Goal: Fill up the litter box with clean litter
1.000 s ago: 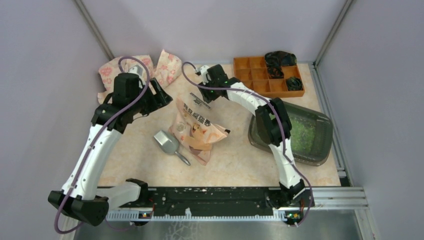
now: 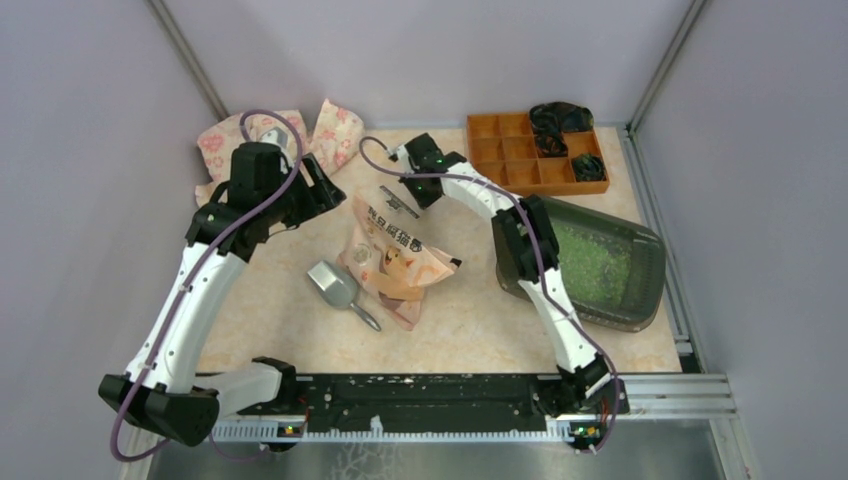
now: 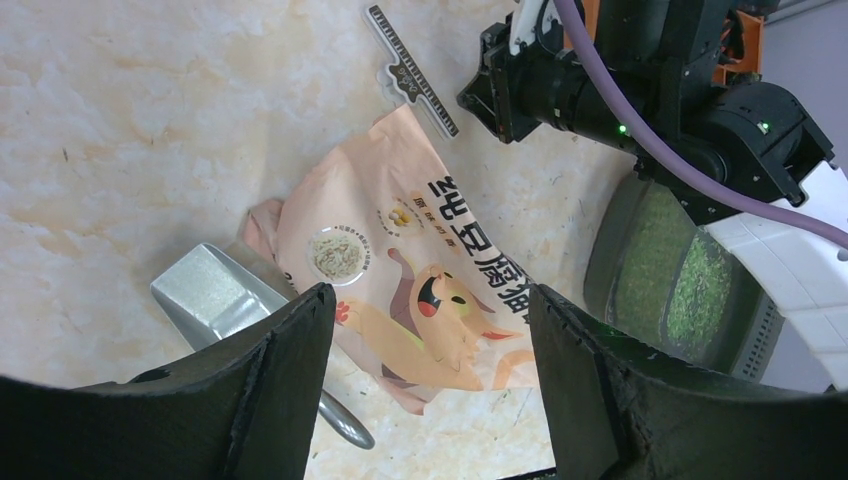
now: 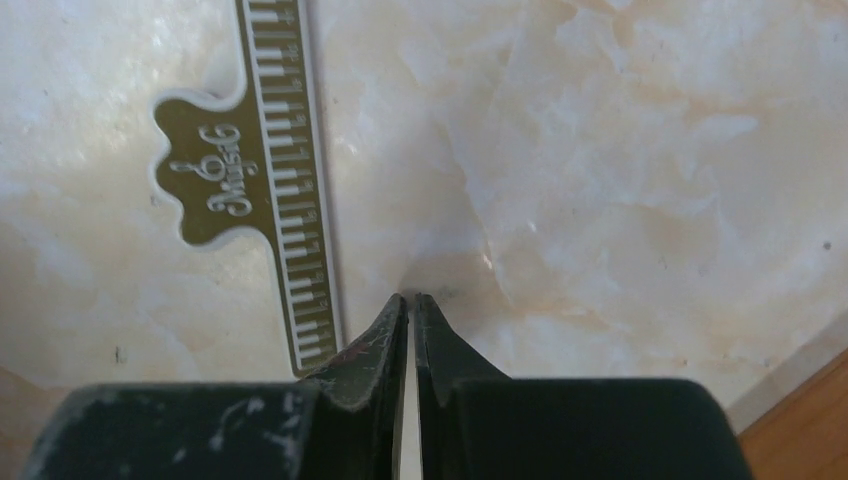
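A peach printed litter bag (image 2: 395, 270) lies mid-table, with a metal scoop (image 2: 333, 283) left of it. The dark litter box (image 2: 610, 275) holds green granules at the right. My left gripper (image 2: 325, 190) hangs open above the table, the bag and scoop below it in the left wrist view. My right gripper is low over the marble top with its fingertips nearly together, nothing visible between them, beside a music-keyboard ruler (image 4: 290, 200).
A wooden compartment tray (image 2: 485, 150) with dark bundles stands at the back right. Flowered cloths (image 2: 335, 135) lie at the back left. The front middle of the table (image 2: 480, 340) is clear.
The right arm has shifted slightly left at its elbow, its gripper coming down by the ruler. The left arm has barely moved.
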